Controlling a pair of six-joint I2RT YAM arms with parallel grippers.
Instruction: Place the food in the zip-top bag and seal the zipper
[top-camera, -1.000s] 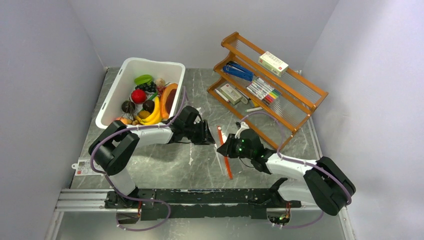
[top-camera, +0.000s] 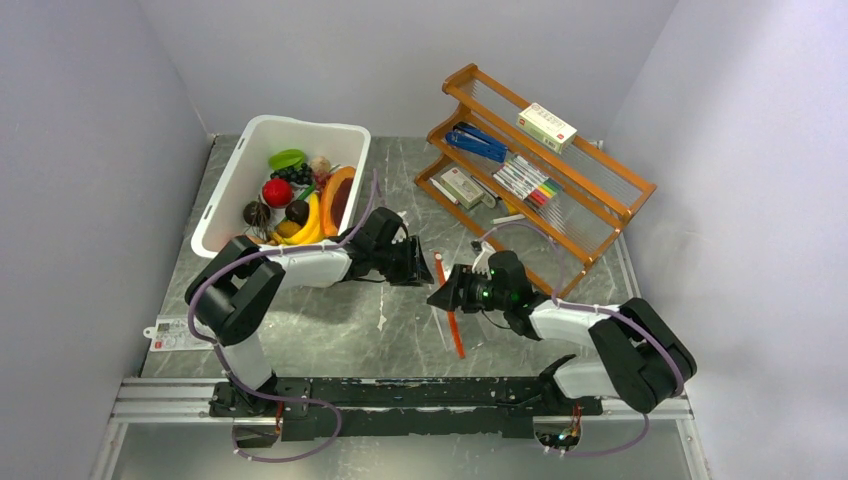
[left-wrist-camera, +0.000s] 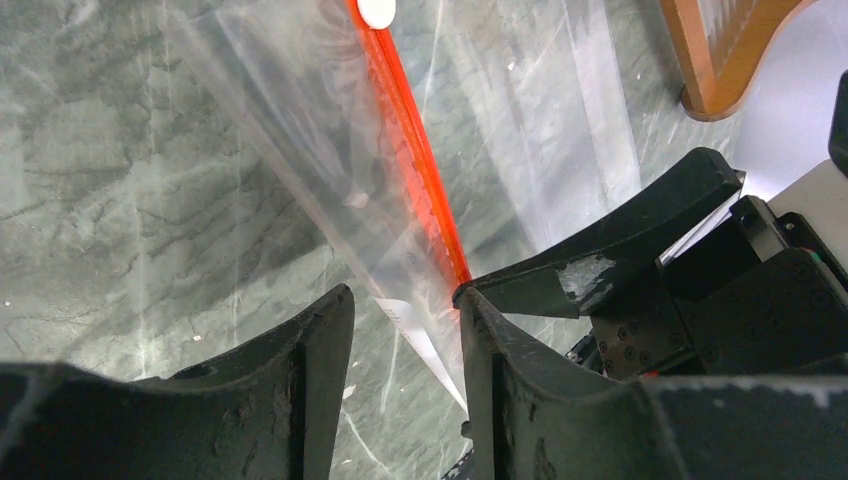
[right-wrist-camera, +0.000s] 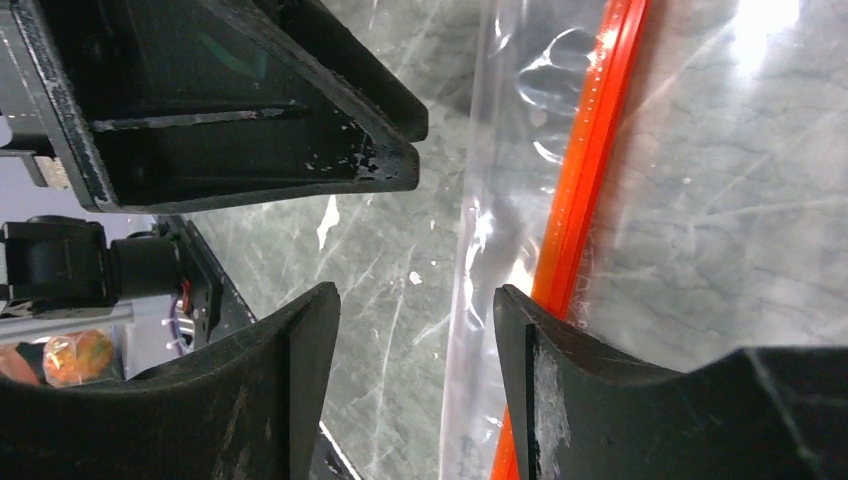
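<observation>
A clear zip top bag (left-wrist-camera: 540, 110) lies flat on the table, and no food shows in it. Along its mouth runs the orange zipper (top-camera: 456, 335), with a white slider (left-wrist-camera: 377, 10) near one end. My left gripper is partly open above the bag's clear edge, left of the zipper; whether that edge touches a finger I cannot tell. From the right, my right gripper reaches over the zipper, its fingers apart; one finger (right-wrist-camera: 520, 335) covers part of the orange strip. Food such as bananas (top-camera: 308, 228) and a red fruit (top-camera: 278, 193) sits in the white bin (top-camera: 228, 188).
At the back right a wooden rack (top-camera: 590, 195) holds boxes, markers and blue-handled tools. A white labelled strip (top-camera: 180, 334) lies at the left table edge. Bare table (top-camera: 330, 330) shows in front of the bin. The two grippers are very close together.
The right gripper moved slightly, and its arm shifted. My left gripper has edged slightly right. Bin and rack look unchanged.
</observation>
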